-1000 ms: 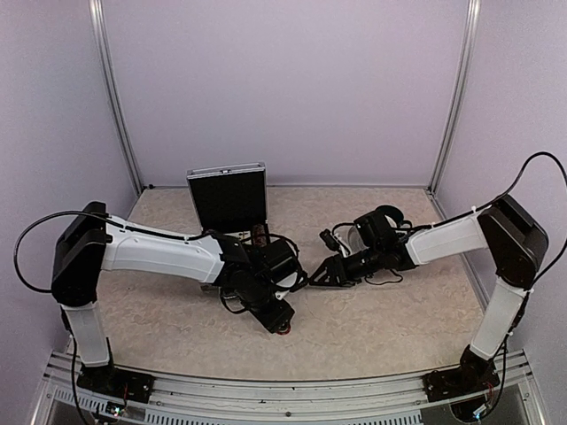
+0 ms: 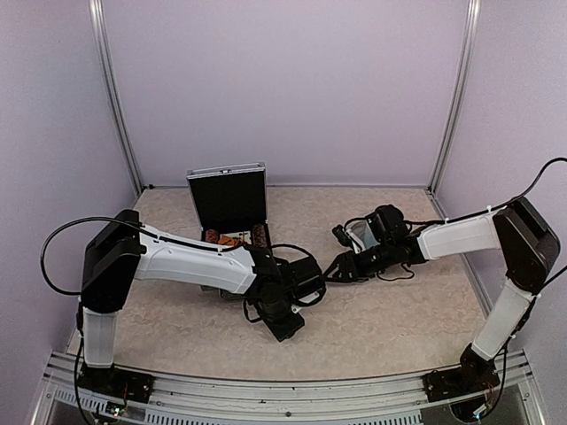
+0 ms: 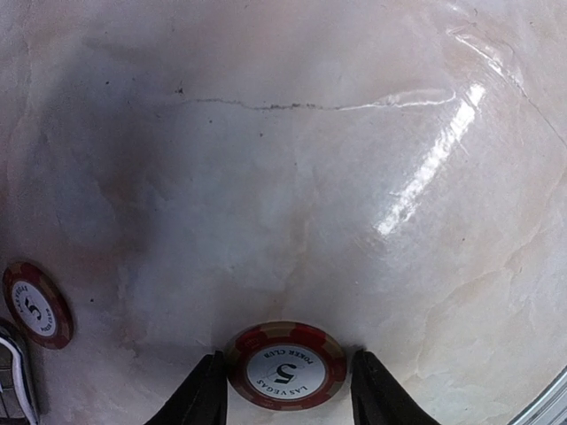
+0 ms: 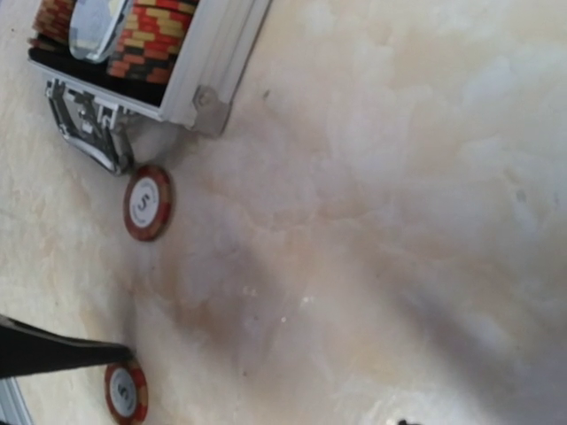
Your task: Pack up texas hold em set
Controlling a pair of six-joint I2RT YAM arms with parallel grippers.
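Note:
In the left wrist view a red poker chip marked 5 (image 3: 285,366) lies flat on the table between the fingers of my left gripper, which stands open around it. A second red chip (image 4: 147,202) lies by the case handle in the right wrist view. The silver case (image 4: 196,66) holds stacked chips (image 4: 149,40) and a clear-wrapped item (image 4: 94,27); its black-lined lid (image 2: 230,199) stands raised. My right gripper (image 2: 337,268) is over the table right of the left one. Its fingers are too small and dark to read, with only a dark speck at the bottom of its wrist view.
The left arm (image 2: 195,264) reaches across the case's front and hides part of it. A pale object (image 2: 361,234) is partly covered behind the right arm. The table (image 2: 381,341) is clear at the front right.
My left gripper has moved a little right and slightly toward the front, covering the chip that showed earlier. The right gripper has shifted slightly right.

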